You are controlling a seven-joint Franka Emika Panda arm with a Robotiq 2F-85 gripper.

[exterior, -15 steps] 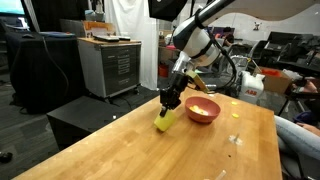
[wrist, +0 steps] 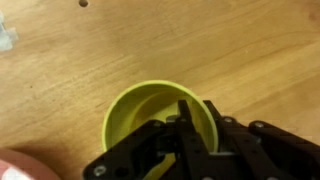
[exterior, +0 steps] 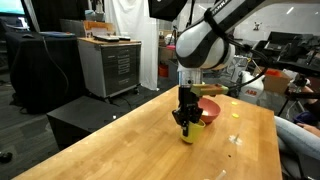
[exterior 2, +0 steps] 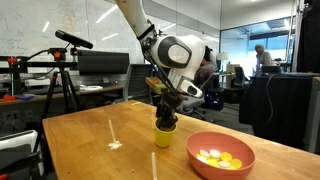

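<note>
A yellow cup [exterior: 193, 136] stands upright on the wooden table, close to the bowl. My gripper [exterior 2: 165, 117] points down at its rim. In the wrist view, the cup's round opening [wrist: 135, 98] faces me, and my gripper straddles the right side of the rim. One finger [wrist: 184, 112] reaches inside the cup and the other is at or beyond the rim. A small gap shows between the fingers, so the fingers look partly open. The cup's inside is partly hidden by the fingers.
A red bowl [exterior 2: 210, 168] with several yellow and white pieces stands beside the cup. Thin white strips [exterior 2: 154, 166] and a yellow piece [exterior: 236, 115] lie on the table. The wooden table [exterior: 110, 145] is bare over a wide area away from the bowl.
The cup and my gripper have moved together toward the right and nearer in exterior view 1. The cup was tilted before and now stands upright.
</note>
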